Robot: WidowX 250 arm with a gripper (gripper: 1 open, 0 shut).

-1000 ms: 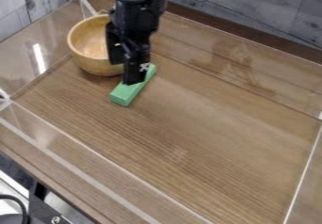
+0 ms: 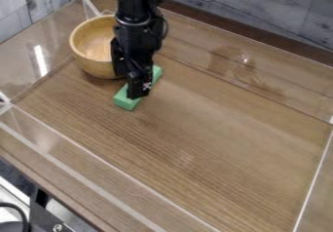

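My black gripper (image 2: 134, 78) hangs over a green block (image 2: 128, 98) lying on the wooden tabletop, left of the middle. The gripper is open, its lower part partly in front of the block. I cannot tell whether it touches the block.
A round tan bowl (image 2: 92, 41) sits just left of and behind the gripper. The right and front of the wooden table (image 2: 221, 138) are clear. A raised rim runs round the edges, with a grey wall at the back.
The gripper has come down and slightly left, closer over the green block. The block and bowl look unmoved.
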